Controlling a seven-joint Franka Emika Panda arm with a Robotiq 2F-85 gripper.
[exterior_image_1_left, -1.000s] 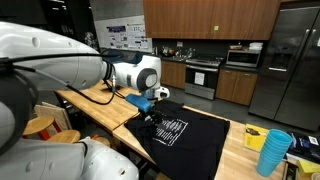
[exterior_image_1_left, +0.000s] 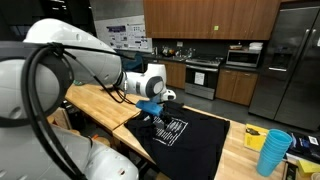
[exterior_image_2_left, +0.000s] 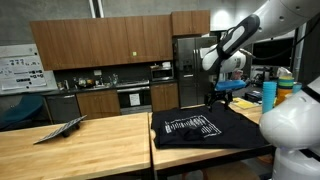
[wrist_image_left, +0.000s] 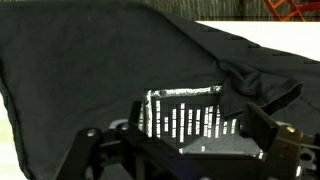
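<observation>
A black cloth, likely a shirt (exterior_image_1_left: 205, 135) with a white striped print, lies spread on the wooden table. From above, in the wrist view, its printed patch (wrist_image_left: 185, 118) is at the middle, and a raised fold (wrist_image_left: 255, 88) bunches up to the right of it. My gripper hangs over the cloth near the print, its fingers wide apart at the lower edge of the view with nothing held between them. In the second exterior view the gripper (exterior_image_2_left: 209, 100) is above the cloth (exterior_image_2_left: 205, 125) at the table's right part.
A tall stack of blue cups (exterior_image_1_left: 273, 152) stands on the table at the right, beside a yellow item (exterior_image_1_left: 256, 137) and other small things. Bare wood (exterior_image_2_left: 80, 145) extends along the table's left part. Kitchen cabinets and a fridge stand behind.
The arm has shifted to the right in the first exterior view and the gripper has moved a little over the cloth. The cloth looks about the same.
</observation>
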